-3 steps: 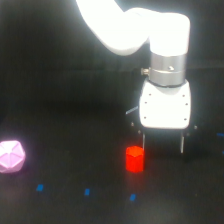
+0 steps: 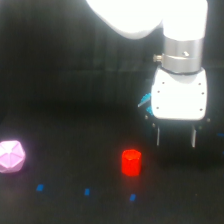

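The white arm's gripper hangs at the upper right, its two thin fingers apart with nothing visible between them. A small red cylinder stands on the dark surface, below and to the left of the gripper, apart from it. A pink faceted object sits at the left edge.
The dark floor is mostly clear. Small blue marks lie on it in the lower part and at the right. A light blue item shows behind the gripper's left side, too small to tell what it is.
The arm and gripper have moved to the right and slightly up, away from above the red cylinder. The fingers remain apart.
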